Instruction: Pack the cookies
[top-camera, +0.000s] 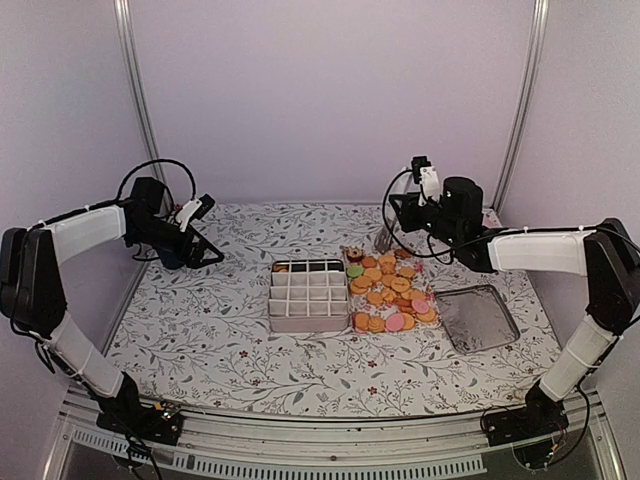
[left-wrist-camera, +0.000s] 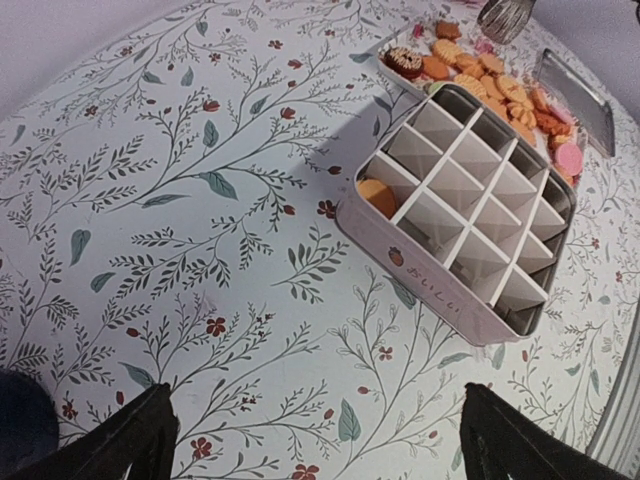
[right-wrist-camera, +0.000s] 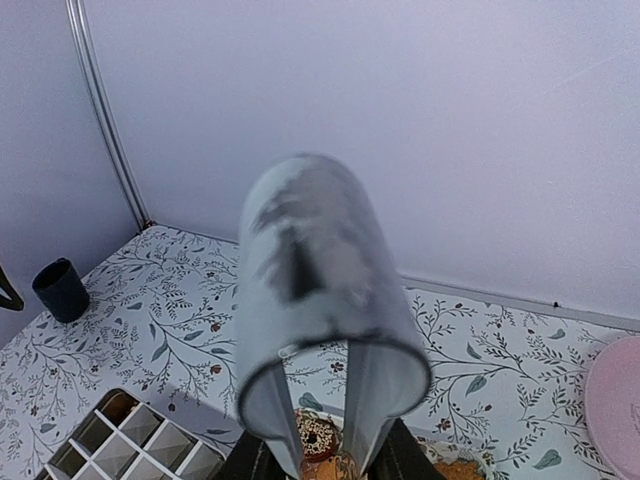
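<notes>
In the top view my right gripper is shut on a silvery metal tool, shaped like a scoop or tongs, which hangs over the back of the cookies. Between the tool's lower sides in the right wrist view, an orange-brown cookie shows; whether the tool holds it I cannot tell. The divided pale box stands left of the cookies. One orange cookie lies in a corner compartment; most other compartments look empty. At the far left my left gripper is open and empty.
A grey metal tray lies right of the cookies, and a pink plate sits behind it. By the left gripper stands a dark cup. Patterned table is otherwise clear in front of the box and to its left.
</notes>
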